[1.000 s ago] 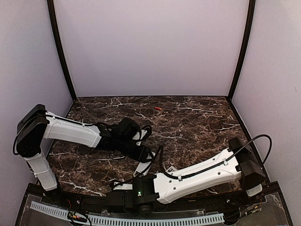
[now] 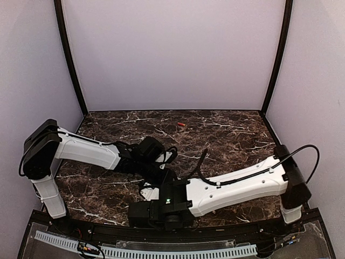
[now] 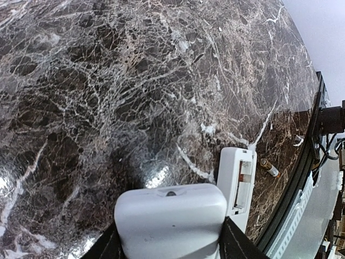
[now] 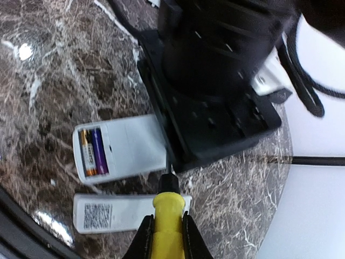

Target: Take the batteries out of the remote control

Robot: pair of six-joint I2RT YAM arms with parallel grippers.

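My left gripper is shut on the end of a white remote control [image 3: 171, 210]. In the right wrist view the remote [image 4: 132, 148] lies under the black left gripper, its far-end compartment uncovered. An orange-and-white battery [image 4: 88, 154] and a purple battery [image 4: 99, 151] sit side by side there. My right gripper is shut on a tool with a yellow handle [image 4: 168, 208] and black front end [image 4: 168, 183], pointing toward the remote near the left gripper. Whether the tool touches anything cannot be told. The top view hides the right gripper's tips.
Beside the held remote lies another white case [image 3: 229, 172] with a slot. A loose battery [image 3: 269, 167] is near the table's front edge. One small red object [image 2: 181, 124] lies at the back. The table's rear half is otherwise clear.
The left arm has barely shifted.
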